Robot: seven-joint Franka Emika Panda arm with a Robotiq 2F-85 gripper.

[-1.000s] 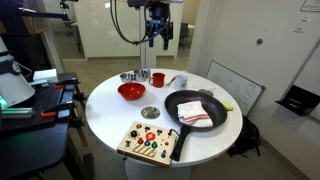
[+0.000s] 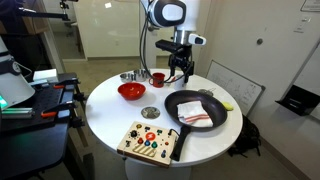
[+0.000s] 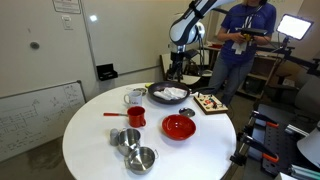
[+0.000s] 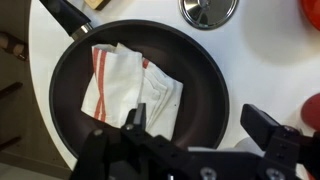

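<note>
My gripper is open above the near edge of the black frying pan (image 4: 205,85) in the wrist view, with nothing between its fingers. A folded white cloth (image 4: 120,82) with red stripes lies inside the pan. Exterior view 1 puts the gripper (image 2: 180,76) over the table's far side, behind the pan (image 2: 177,101) and close to the white mug there. The cloth (image 2: 195,107) is apart from the gripper. In exterior view 2 the pan (image 3: 158,99) and cloth (image 3: 174,94) sit towards the far side of the table.
Around the pan stand a red bowl (image 2: 131,91), a red mug (image 2: 158,79), metal bowls (image 3: 142,159) and a wooden board with knobs (image 2: 148,143). A round metal lid (image 4: 208,10) lies beside the pan. The pan's handle (image 2: 180,145) points towards the front edge.
The arm has come down and slightly to the right in exterior view 1, bringing the gripper lower, near the mugs and pan. The objects on the table have stayed put.
</note>
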